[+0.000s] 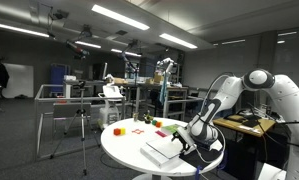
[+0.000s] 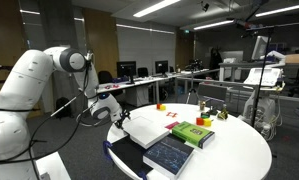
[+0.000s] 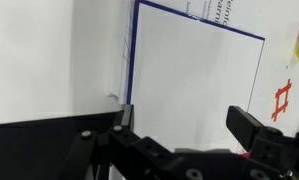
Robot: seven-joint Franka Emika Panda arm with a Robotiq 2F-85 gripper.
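A white flat panel (image 2: 157,131) leans over a dark box (image 2: 169,153) on the round white table (image 2: 239,150). In the wrist view the white panel (image 3: 189,75) has thin blue edges and fills the middle. My gripper is open, its two black fingers wide apart at the bottom of that view, with the panel's surface beyond them. From outside, the gripper (image 2: 123,122) is low by the panel's arm-side end. Whether a finger touches the panel, I cannot tell.
A green box (image 2: 192,133) lies beside the dark box. Small red and yellow blocks (image 1: 119,131) sit across the table. Red markings (image 3: 281,100) show on the tabletop at the right of the wrist view. Printed sheets lie past the panel.
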